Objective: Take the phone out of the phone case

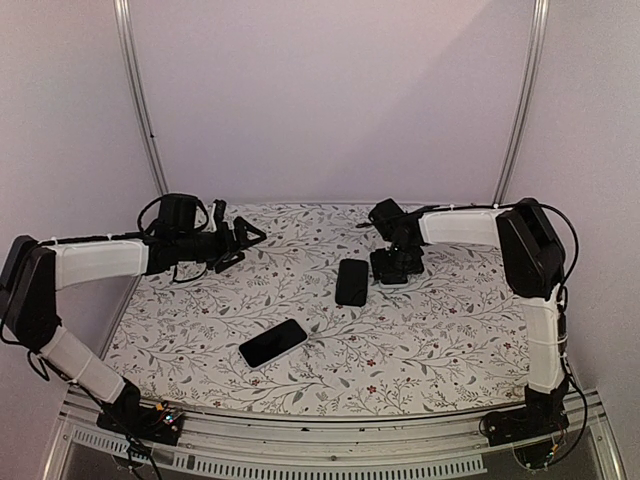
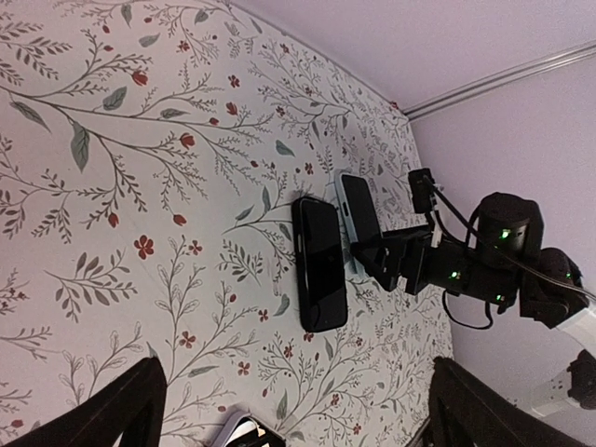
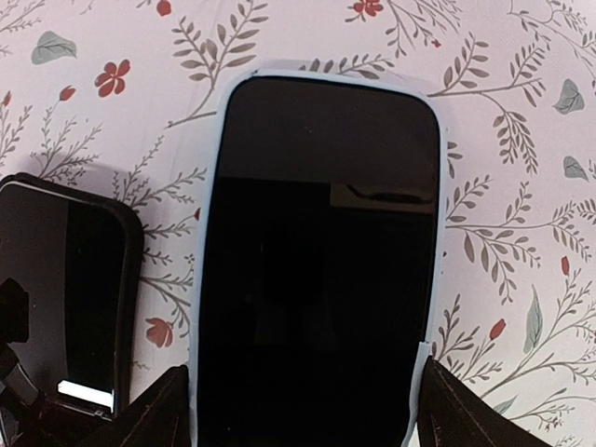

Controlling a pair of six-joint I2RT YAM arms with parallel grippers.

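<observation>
A dark phone in a pale-edged case (image 3: 321, 186) lies flat on the patterned cloth, filling the middle of the right wrist view. My right gripper is over its near end, one finger along each long side. Whether the fingers (image 3: 168, 400) press on the case or merely stand close, I cannot tell. In the left wrist view, this phone (image 2: 357, 205) is partly covered by the right gripper. My left gripper stands open with nothing between its fingers, above the left back of the table in the top view.
Just left of the right gripper lies a black, dark-rimmed phone-shaped object (image 1: 352, 283). Another dark phone with a pale edge (image 1: 273, 343) lies at an angle nearer the front. The cloth is clear at the front right.
</observation>
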